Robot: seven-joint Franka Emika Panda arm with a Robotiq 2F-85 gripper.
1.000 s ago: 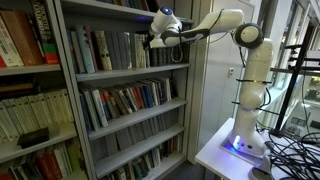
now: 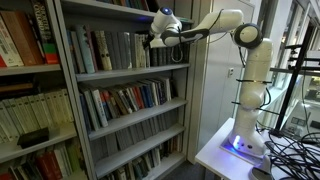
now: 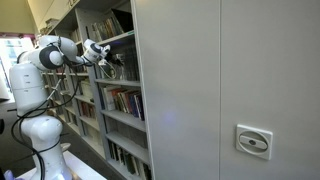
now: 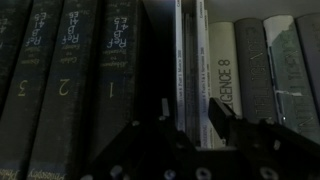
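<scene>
In the wrist view my gripper is at a row of upright books. Its fingers stand apart, with thin white books (image 4: 203,70) in line with the gap between them. Contact with these books cannot be made out. To their left is a dark gap, then thick black volumes (image 4: 112,75) with gold lettering. A pale grey book (image 4: 226,65) stands just to their right. In exterior view 1 the gripper (image 2: 150,42) is a small dark shape before an upper shelf.
Several shelves of books fill the bookcase (image 2: 120,74) below and beside the arm. The arm's base stands on a white table (image 2: 225,155). Loose black cables (image 2: 293,155) lie at the right. A wide pale panel (image 3: 180,90) stands beside the shelves.
</scene>
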